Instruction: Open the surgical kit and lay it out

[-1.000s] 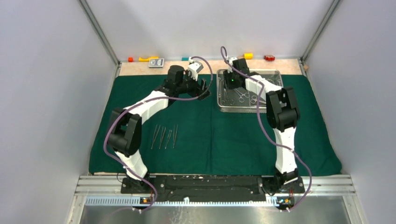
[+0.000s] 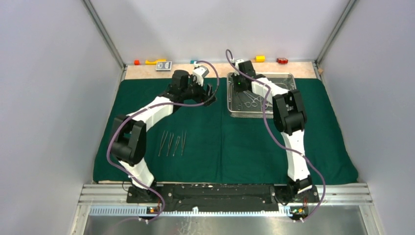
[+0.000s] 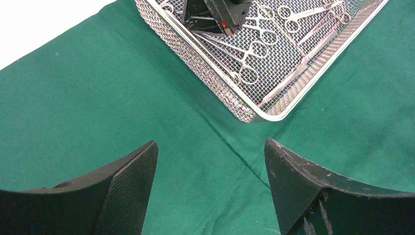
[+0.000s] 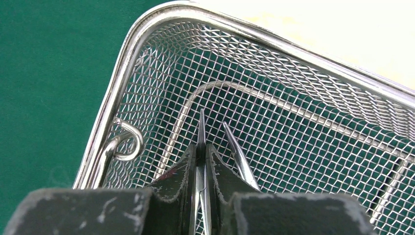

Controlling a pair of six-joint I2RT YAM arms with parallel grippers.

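A steel mesh tray [image 2: 253, 115] holding ring-handled surgical instruments lies at the back right of the green cloth. Inside its rear left corner my right gripper points down. Its fingers stand close on both sides of a slim instrument's pointed tip [image 4: 202, 125]; whether they pinch it is unclear. Part of that instrument is hidden behind the fingers. Another pointed tip [image 4: 240, 156] lies just right of it. My left gripper is open and empty above the cloth, left of the tray. Thin instruments [image 2: 172, 144] lie in a row on the cloth at the left.
The tray's raised rim [image 4: 117, 93] and a wire loop [image 4: 131, 142] stand close to my right gripper. Along the back ledge sit a small grey box [image 2: 164, 65], a yellow block [image 2: 260, 58] and a red block [image 2: 282, 60]. The cloth's front middle is clear.
My right gripper has moved slightly left, toward the tray's left wall. The left arm has shifted a little left, away from the tray. The instrument row is unchanged.
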